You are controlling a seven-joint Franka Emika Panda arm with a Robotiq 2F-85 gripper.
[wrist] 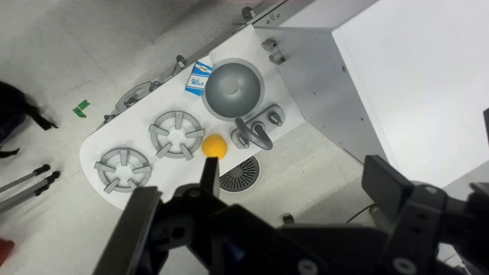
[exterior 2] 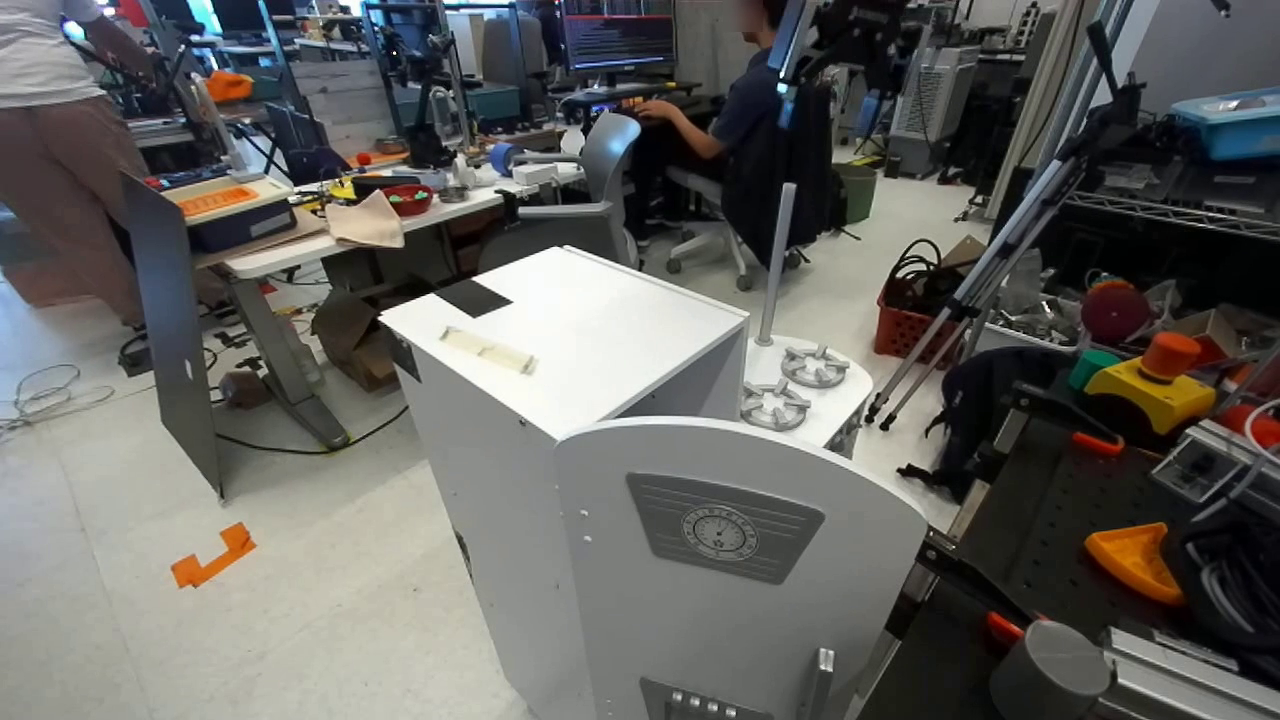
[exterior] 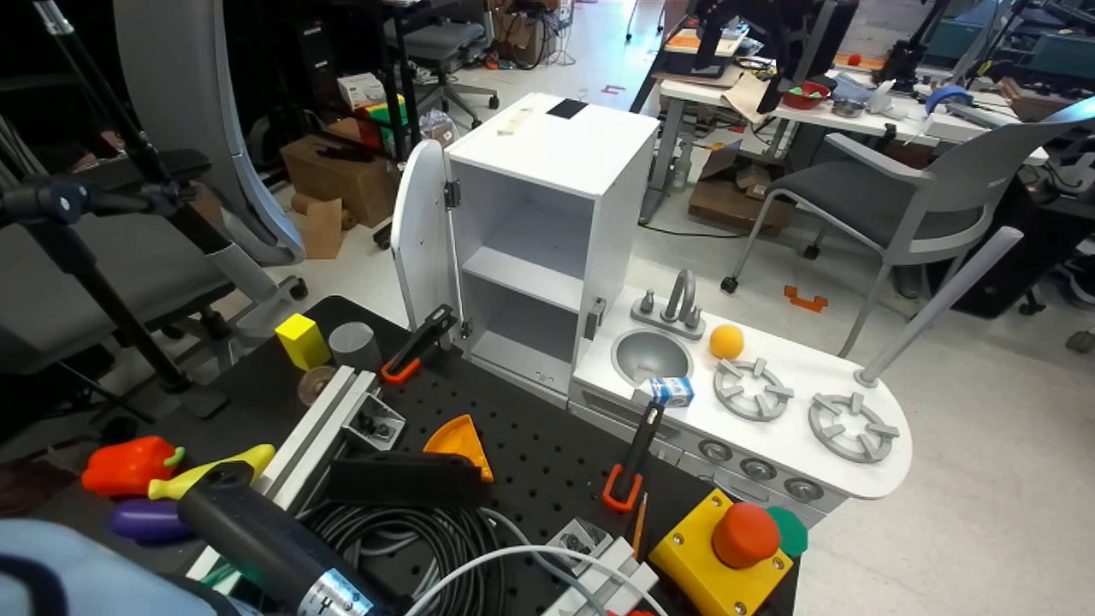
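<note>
My gripper is open high above the toy kitchen, its dark fingers [wrist: 387, 176] wide apart with nothing between them. Part of it also hangs at the top edge of exterior view 1. Below it in the wrist view, an orange ball-shaped fruit [wrist: 214, 146] rests on the white counter [exterior: 811, 395] between the faucet [wrist: 254, 133] and a burner [wrist: 177, 134]. A blue and white milk carton [wrist: 198, 78] lies at the front rim of the grey sink [wrist: 232, 90]; the sink looks empty.
The white cabinet [exterior: 554, 144] stands beside the sink with its door [exterior: 421, 236] swung open and empty shelves. A grey post [exterior: 939, 308] rises from the counter's far end. The black table [exterior: 544, 462] holds clamps, cables and toy vegetables.
</note>
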